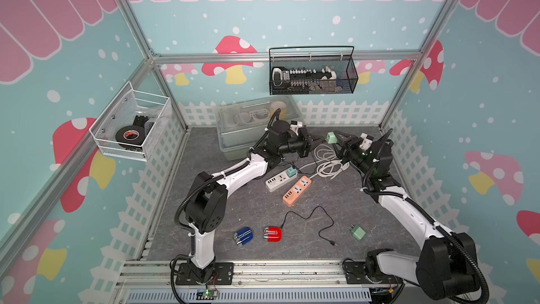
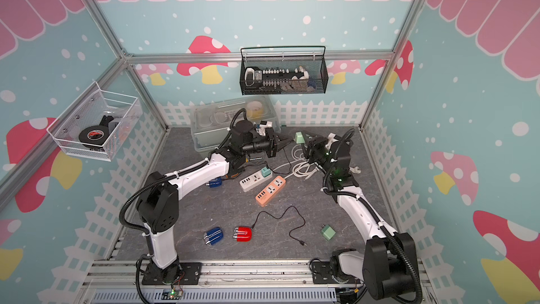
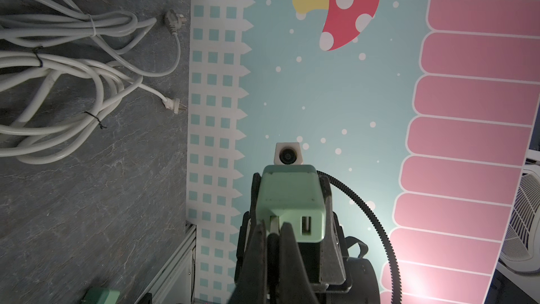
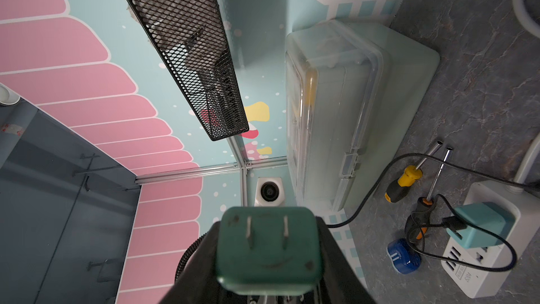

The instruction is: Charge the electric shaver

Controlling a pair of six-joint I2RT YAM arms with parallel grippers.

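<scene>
In mid-air at the back, my right gripper (image 2: pixel 304 140) is shut on a green charger adapter (image 3: pixel 291 194). Its prongs (image 4: pixel 267 230) face the right wrist camera; a USB port (image 3: pixel 306 225) shows towards the left gripper. My left gripper is shut close to this port side; contact cannot be told, and what lies between its fingers is dark and unclear. A thin black cable (image 4: pixel 388 170) runs up towards that hand, its end hidden behind the adapter. At the front lie a red shaver (image 1: pixel 272 233) with a cable (image 1: pixel 306 216) and a blue shaver (image 1: pixel 243 236).
Below stand a white power strip (image 2: pixel 253 181) with a teal adapter (image 4: pixel 479 224) and an orange strip (image 2: pixel 271 190). Another blue shaver (image 4: pixel 403 256) and screwdrivers (image 4: pixel 406 179) lie by the clear box (image 4: pixel 343 118). A second green adapter (image 1: pixel 357 232) lies front right.
</scene>
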